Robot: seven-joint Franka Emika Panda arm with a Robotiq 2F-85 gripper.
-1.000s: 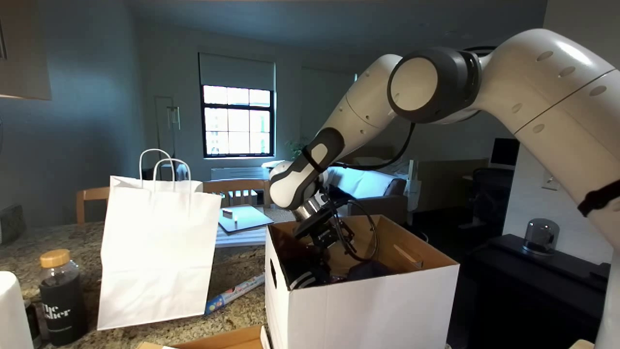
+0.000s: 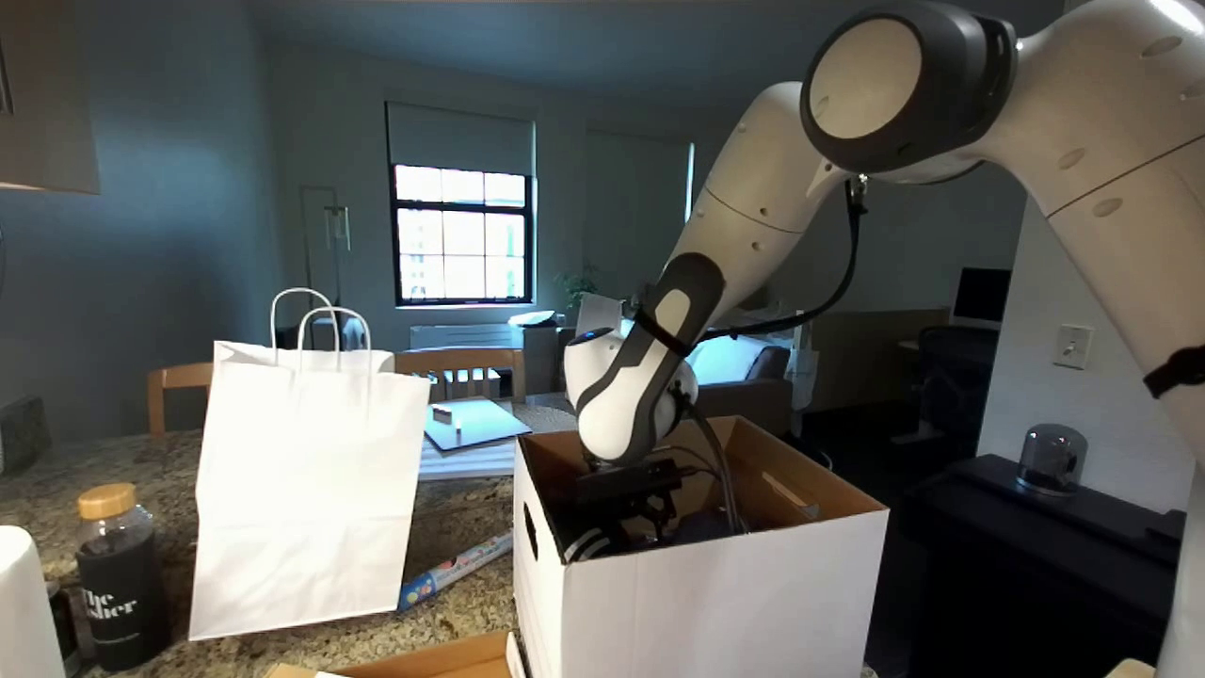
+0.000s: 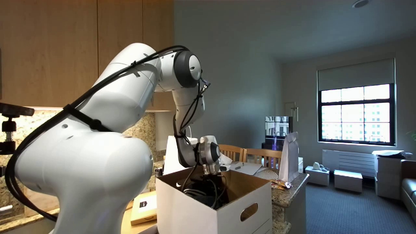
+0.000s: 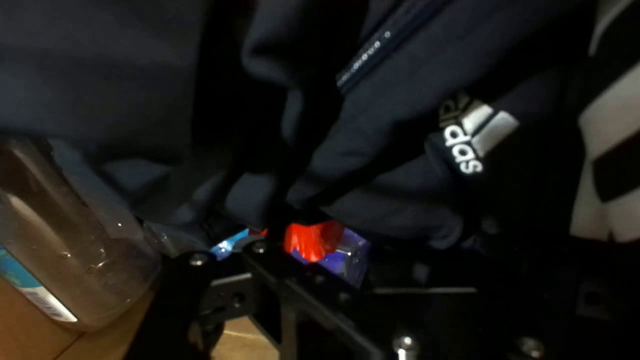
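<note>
My gripper [image 2: 624, 497] reaches down inside a white cardboard box [image 2: 712, 610]; the box wall and its contents hide the fingertips in both exterior views. In the wrist view the black fingers are dark and partly lost in shadow, standing open. Dark navy clothing [image 4: 384, 150] with a white adidas logo fills most of that view, close to the gripper. Beneath the cloth, by the fingers, show a red piece [image 4: 315, 240] and a purple item [image 4: 354, 255]. A clear plastic bottle or container [image 4: 78, 252] lies at the left, beside the box's brown inner wall.
Left of the box on the granite counter stand a white paper bag [image 2: 305, 497] and a bottle with a wooden lid [image 2: 119, 576]. A blue patterned tube [image 2: 457, 569] lies between bag and box. The box walls rise close around the gripper, and cables [image 2: 723, 475] hang beside the wrist.
My gripper has moved to the right in exterior view 1 and lower into the box. The wrist has turned from a slant to a more upright, downward pose.
</note>
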